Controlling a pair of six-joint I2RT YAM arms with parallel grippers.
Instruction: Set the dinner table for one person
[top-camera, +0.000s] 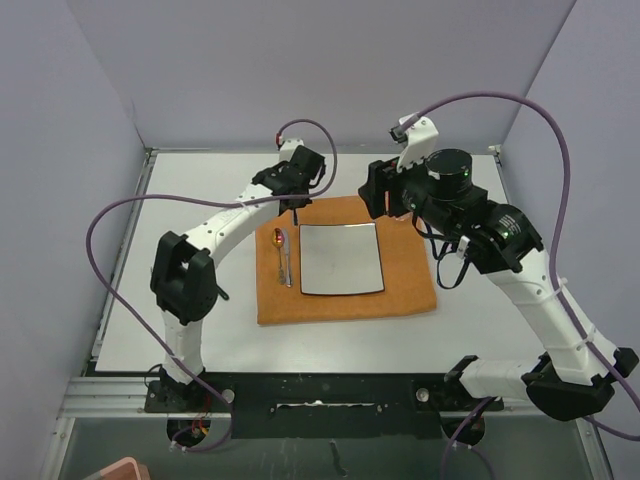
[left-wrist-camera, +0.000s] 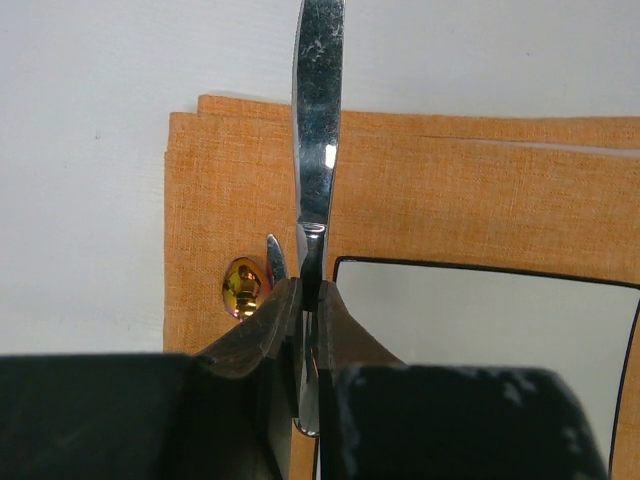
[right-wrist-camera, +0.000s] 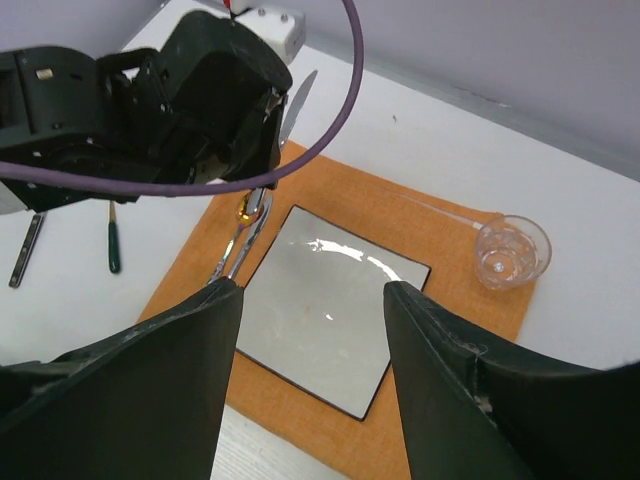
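Observation:
A silver knife (left-wrist-camera: 318, 130) hangs upright in the left wrist view, with my left gripper shut on it, above the placemat's upper left. The orange placemat (top-camera: 340, 310) carries a square white plate (top-camera: 340, 260), with a gold spoon (top-camera: 278, 240) and a silver utensil (top-camera: 287, 255) left of it. A clear glass (right-wrist-camera: 512, 250) stands at the plate's right on the mat, partly hidden in the top view. My right gripper hangs over the right part of the setting, fingers apart with nothing between them.
Dark-handled utensils (right-wrist-camera: 114, 245) lie on the white table left of the mat. The table (top-camera: 180, 330) is otherwise clear around the mat. Grey walls border the back and sides.

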